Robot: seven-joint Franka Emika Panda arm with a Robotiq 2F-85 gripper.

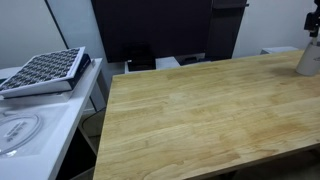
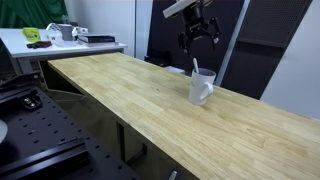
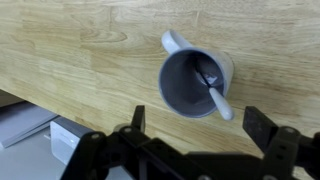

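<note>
A light grey mug stands upright on the wooden table, its handle toward the camera in exterior view 2. Inside it leans a spoon-like utensil with a pale handle, whose end sticks out over the rim. From above, the wrist view looks down into the mug. My gripper hangs above the mug, open and apart from it. Its two fingers are spread wide, with the handle's tip showing between them in the wrist view. At the right edge of exterior view 1 the mug is partly cut off.
Most of the wooden table is bare. A white side table holds a box with a patterned top and a clear round lid. Dark panels stand behind the table.
</note>
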